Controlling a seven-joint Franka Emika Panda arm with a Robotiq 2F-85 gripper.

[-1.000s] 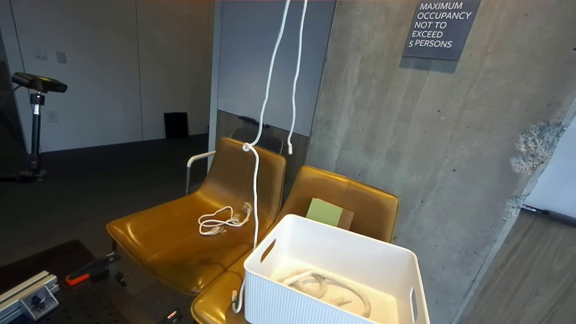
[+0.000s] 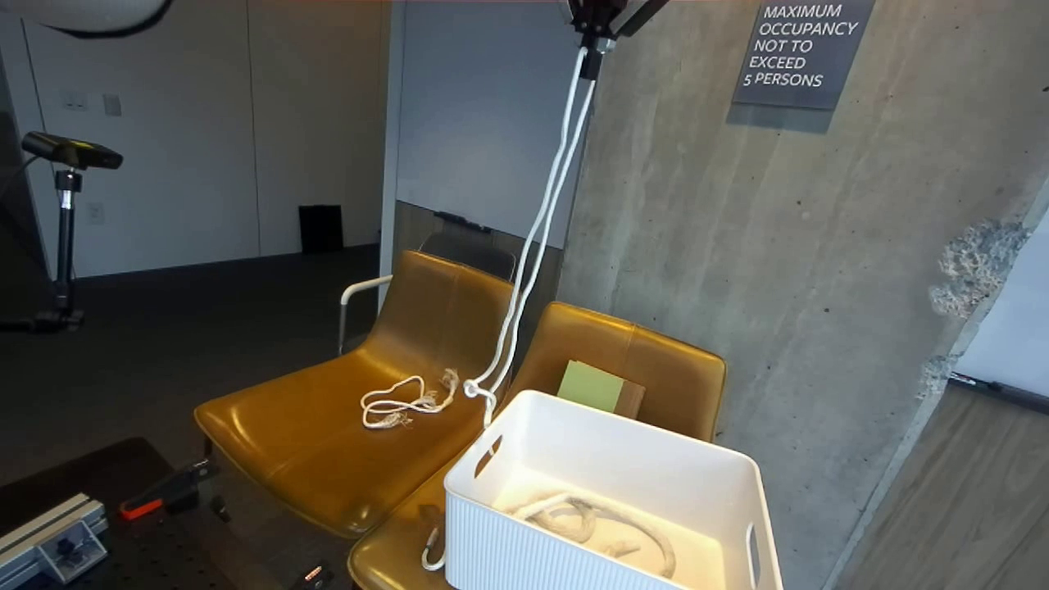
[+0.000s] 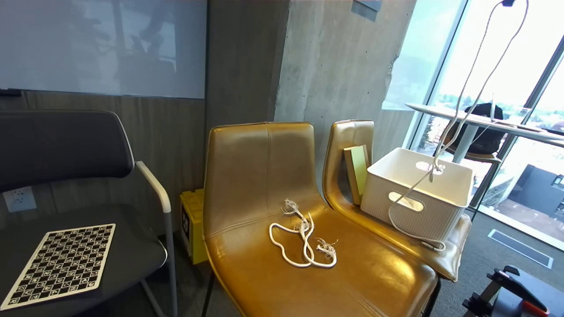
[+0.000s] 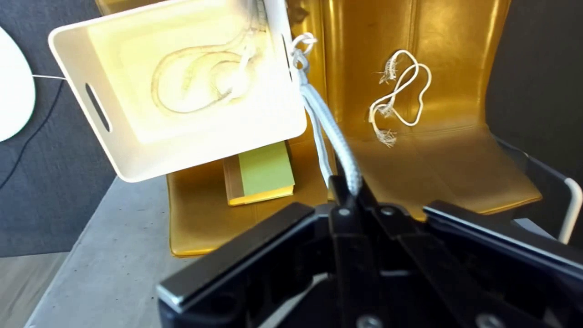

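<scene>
A long white rope [image 2: 474,388] hangs doubled from my gripper [image 2: 590,70], which is shut on it high above the chairs. In the wrist view, the rope [image 4: 339,141] rises into the closed fingertips of the gripper. Its knot [image 3: 434,168] hangs by the handle end of the white bin [image 3: 404,222], and the tail runs down outside the bin to the chair seat. Inside the bin [image 4: 109,158] lies a pale loop of rope [image 4: 164,71]. A separate short, frayed rope [image 3: 306,248] lies on the neighbouring tan chair [image 3: 259,179].
A green and brown book [image 4: 268,169] leans against the chair back behind the bin. Tools [image 2: 162,492] sit on a dark table at the front left. The concrete wall [image 2: 816,246] stands behind the chairs. Open air surrounds the hanging rope.
My gripper has come down into exterior view 1. The rope's two strands, earlier apart with one loose end hanging, now run close together. The knot has dropped toward the bin.
</scene>
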